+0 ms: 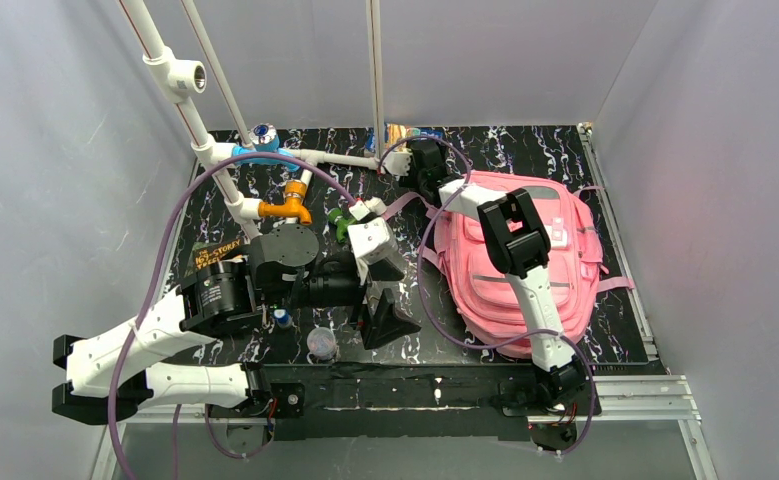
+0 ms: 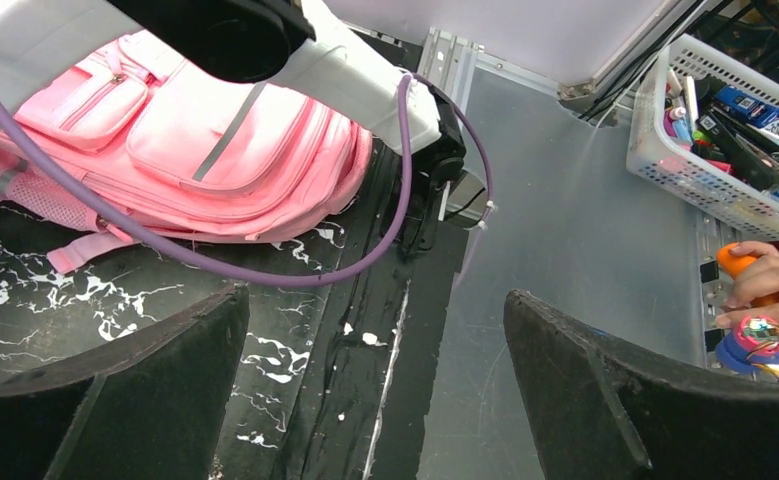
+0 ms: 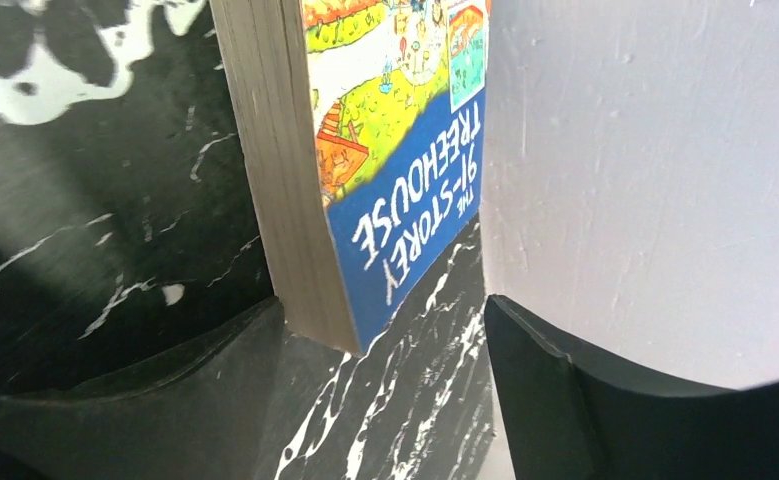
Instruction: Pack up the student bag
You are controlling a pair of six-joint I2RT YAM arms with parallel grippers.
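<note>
A pink backpack [image 1: 510,300] lies on the black marbled floor at the right. My left gripper [image 1: 395,295] is open over the middle floor, empty. My right gripper is at the back, partly hidden in the top view; its fingers are apart beside the end of a book [image 3: 400,200], "The 91-Storey Treehouse", lying flat by the back wall. Whether they touch it I cannot tell. Another book [image 1: 210,255] lies at the left, partly under my left arm.
White pipes with an orange fitting [image 1: 285,205] fill the back left. A clear cylinder [image 1: 321,342] sits near the front edge. A basket [image 2: 715,150] of stationery and a person's hand [image 2: 770,285] show outside.
</note>
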